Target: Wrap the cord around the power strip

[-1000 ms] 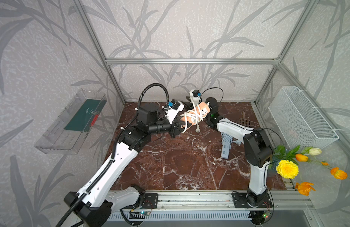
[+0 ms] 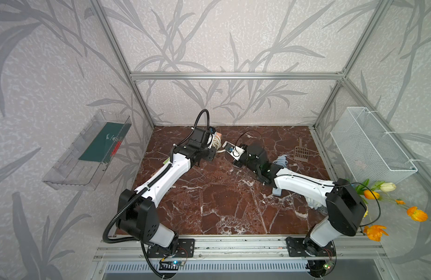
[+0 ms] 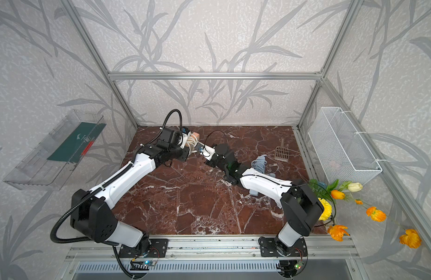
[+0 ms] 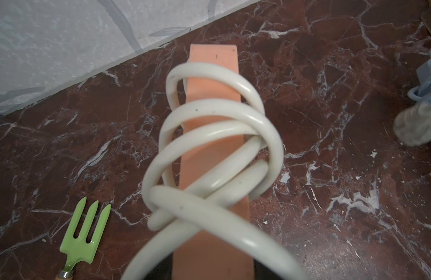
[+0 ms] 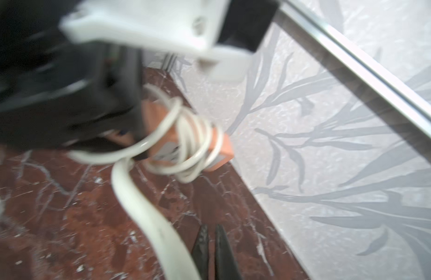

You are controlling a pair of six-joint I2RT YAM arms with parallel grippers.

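The orange power strip (image 4: 213,158) is held lengthwise in my left gripper, whose dark fingers show on either side of it at the bottom of the left wrist view. Several loose turns of white cord (image 4: 224,109) lie around the strip and cross over one another. In the right wrist view the strip (image 5: 224,151) leans toward the back wall, and a length of cord (image 5: 140,200) runs down from it. That cord passes to the left of my right gripper, outside its fingers. The right fingertips are together with nothing between them.
A green hand fork (image 4: 82,238) lies on the table at left. To the right are a grey power strip (image 3: 255,186) with coiled cord and a slotted spatula (image 2: 300,153). The front middle of the marble table (image 2: 224,205) is clear.
My left gripper has lowered the strip toward the back of the table and turned it. The right gripper has come down near it and shut. Its fingers missed the length of cord running down from the strip and came together beside it, empty. The top cord loop now sits closer to the strip.
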